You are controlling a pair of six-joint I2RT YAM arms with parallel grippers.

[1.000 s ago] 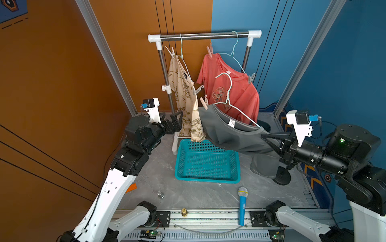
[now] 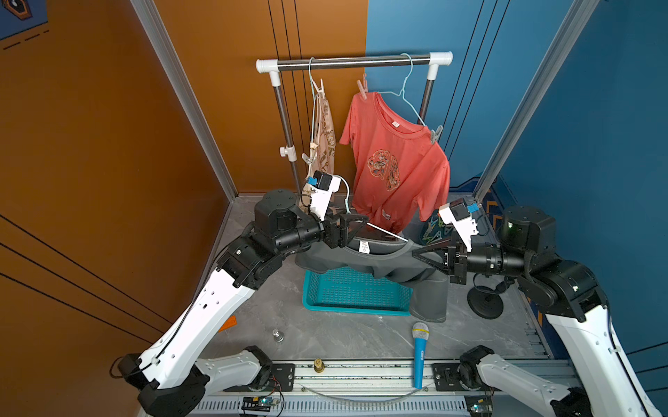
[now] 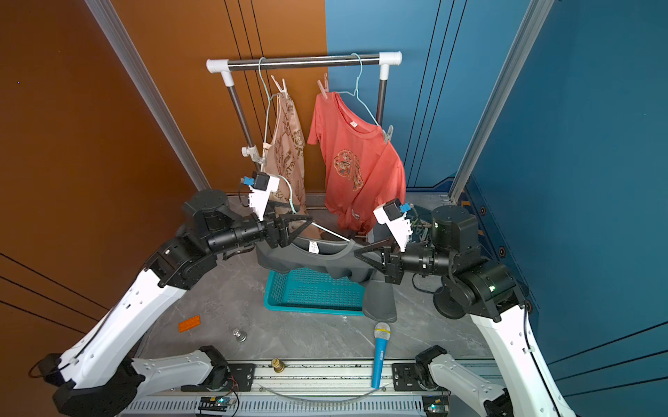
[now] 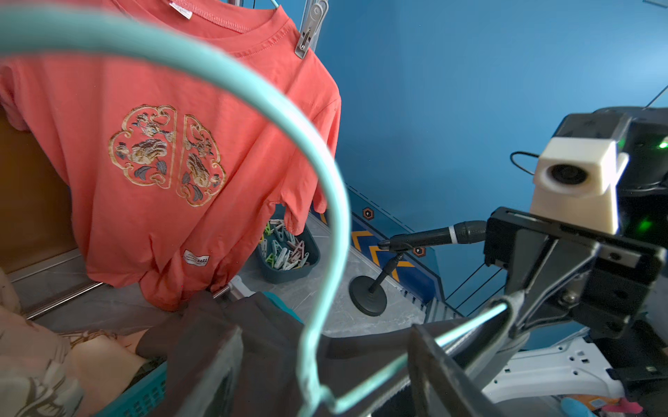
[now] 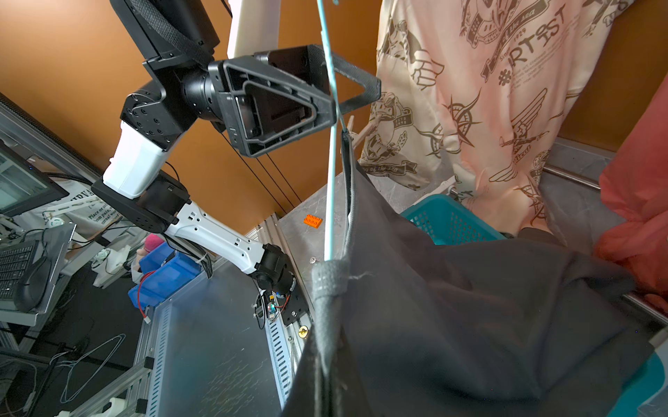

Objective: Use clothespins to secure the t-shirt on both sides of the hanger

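The grey t-shirt [image 2: 375, 260] is on a pale mint hanger [image 4: 323, 264], held low over the basket. My right gripper [image 2: 424, 253] is shut on the shirt's shoulder with the hanger's end, seen at the bottom of the right wrist view. My left gripper [image 2: 358, 226] is at the hanger's neck, fingers apart around it; whether it grips is unclear. The coral t-shirt [image 2: 393, 160] hangs on the rail with a clothespin [image 2: 362, 89] at one shoulder and a grey one [image 4: 309, 27] at the other.
A patterned beige shirt [image 3: 285, 153] hangs left on the rail [image 2: 348, 62]. Below are a teal basket [image 2: 327, 305], a bin of clothespins [image 4: 281, 257], a microphone stand [image 4: 368, 295] at right and a blue microphone [image 2: 419, 354] at the front.
The grey shirt and hanger have come down and toward me, away from the hung shirts. My left gripper has moved right to the hanger's neck; my right arm has moved left.
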